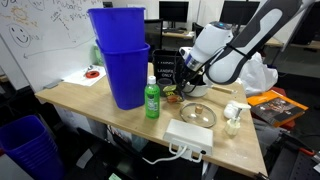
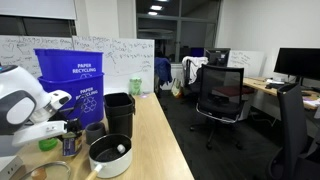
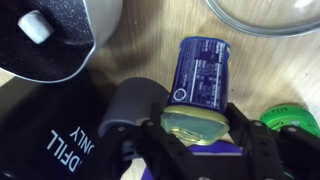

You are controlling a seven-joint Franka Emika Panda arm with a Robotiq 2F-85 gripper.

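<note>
My gripper is shut on a small tin can with a dark blue printed label and a gold-coloured end. In the wrist view the gold end faces the camera, between the fingers, and the labelled body stretches away toward the wooden table. From the second exterior view, the can shows beneath the gripper, near the blue recycling bins. Whether it touches the table is unclear. In the first exterior view the gripper is small and partly lost against the dark things behind it.
Beside the can stand a grey cup, a black landfill bin and a pot holding a small white object. A glass lid, a green bottle and a white power box are also close by. Clear table lies beyond the bins.
</note>
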